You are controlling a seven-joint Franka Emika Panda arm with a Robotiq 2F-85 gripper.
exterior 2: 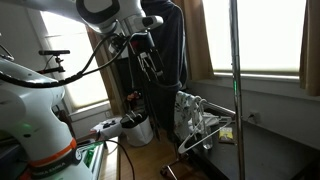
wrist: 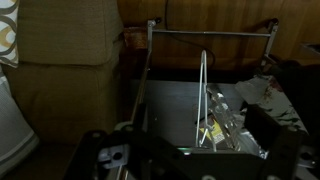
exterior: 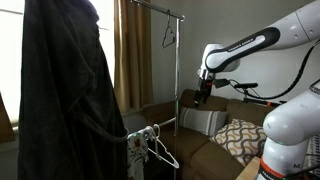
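My gripper (exterior: 203, 98) hangs in the air at the end of the white arm, above and in front of the sofa. In the wrist view its dark fingers stand wide apart along the bottom, so it looks open, and nothing shows between them. White hangers (exterior 2: 208, 128) hang low on a rack, below and to the right of the gripper in exterior view 2. From the wrist, one white hanger (wrist: 203, 90) appears edge-on beneath me, apart from the fingers. A large dark cloth (exterior: 60, 95) fills the left of exterior view 1.
A thin upright metal pole (exterior 2: 237, 80) stands near the hangers. The brown sofa (wrist: 68, 100) carries a patterned pillow (exterior: 240, 137) and a striped pillow (exterior: 203, 120). A white bin (exterior 2: 138, 130) stands by the arm's base. Clear plastic wrapping (wrist: 232, 125) lies below the hangers.
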